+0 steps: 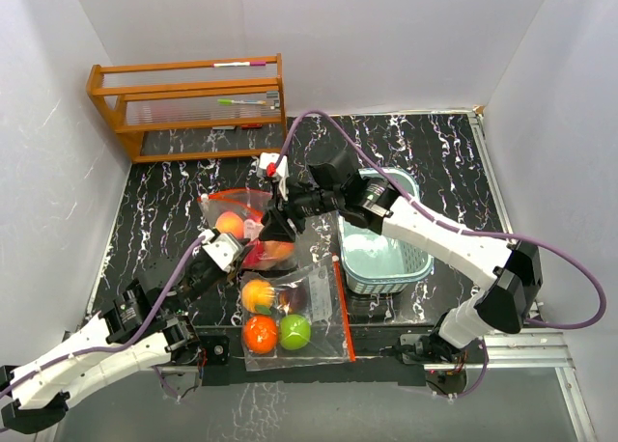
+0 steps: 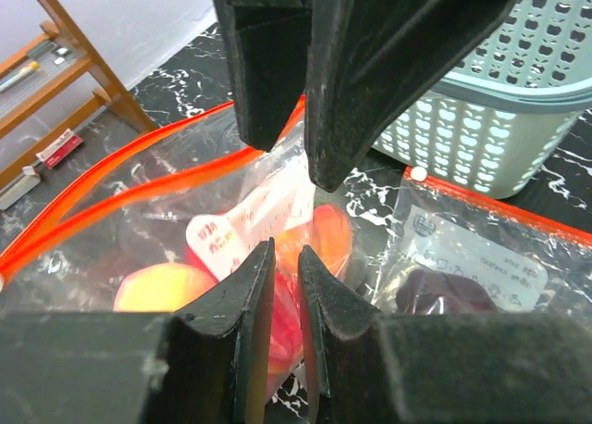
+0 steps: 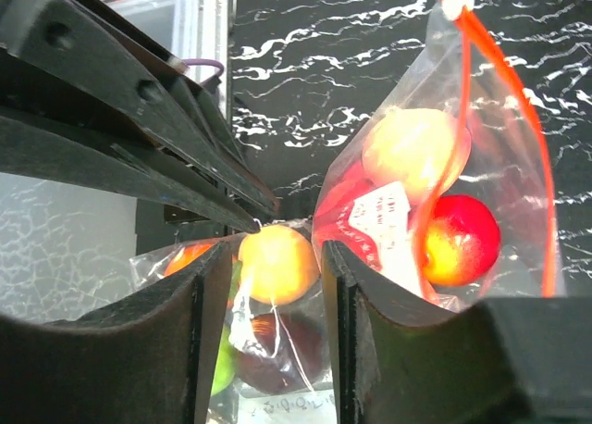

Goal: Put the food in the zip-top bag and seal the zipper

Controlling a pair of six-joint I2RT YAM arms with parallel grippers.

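A clear zip bag with an orange zipper (image 1: 232, 192) holds peach-like and red fruit; its mouth gapes in the right wrist view, where a peach-coloured fruit (image 3: 416, 154) and a red one (image 3: 462, 239) show. My left gripper is open by a narrow gap, the bag's film visible behind its fingertips. Just above the bag in the top view, my right gripper stands open wider, nothing between its fingers. The two grippers are close together, the right one's fingers (image 2: 338, 118) looming over the left's. Whether the left touches the film I cannot tell.
A second zip bag (image 1: 323, 350), zipper along its right side, lies in front with an orange fruit (image 1: 260, 334), a green apple (image 1: 294, 331) and others. The pale basket (image 1: 386, 268) to the right looks empty. A wooden rack (image 1: 193, 124) stands at the back left.
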